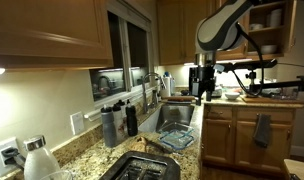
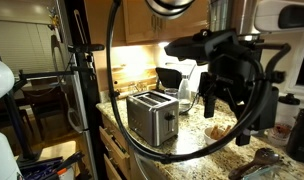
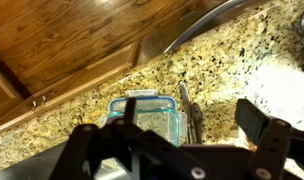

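In the wrist view my gripper stands open, its two dark fingers wide apart with nothing between them. Below in that view is a clear container with a blue rim (image 3: 144,103) on the speckled counter (image 3: 227,60). A slim dark utensil (image 3: 196,117) lies just right of the container. Exterior view 1 shows the arm (image 1: 218,36) reaching down over the far end of the counter, with small dark fingers at its end. From exterior view 2, dark gripper parts hang above the counter, partly hidden by a large black cable loop.
A steel toaster (image 2: 152,118) and a glass carafe (image 2: 186,88) stand on the counter. Dark utensils (image 2: 254,163) lie at its near right. In exterior view 1, a sink and bottles (image 1: 109,127) line the window side.
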